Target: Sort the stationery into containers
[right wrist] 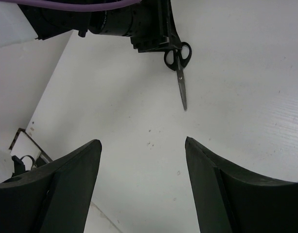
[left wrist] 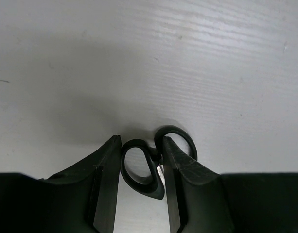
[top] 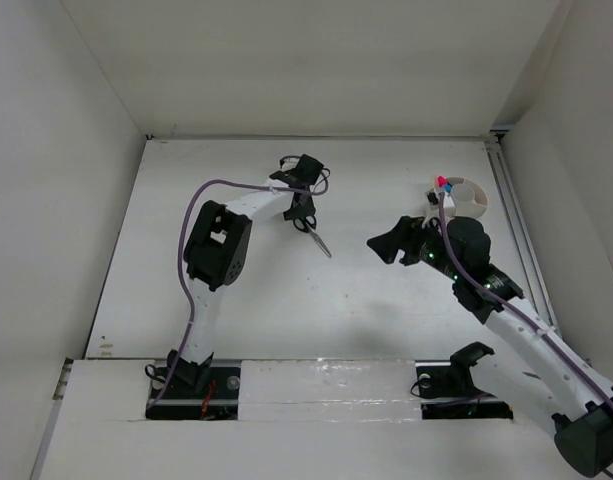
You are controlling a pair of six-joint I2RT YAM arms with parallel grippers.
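Black-handled scissors [top: 319, 242] lie at the centre back of the white table, blade toward the front; the right wrist view shows them [right wrist: 181, 82] too. My left gripper is at their handles [left wrist: 141, 181], fingertips close together around part of the loops; whether it grips them is unclear. My right gripper [top: 384, 246] hangs over the table right of the scissors, open and empty [right wrist: 143, 152]. A white round container [top: 469, 200] holding colourful items stands at the back right, partly behind the right arm.
Walls enclose the table [top: 166, 290] at the back and both sides. Its middle front and left side are clear. The right arm [top: 541, 355] spans the right side.
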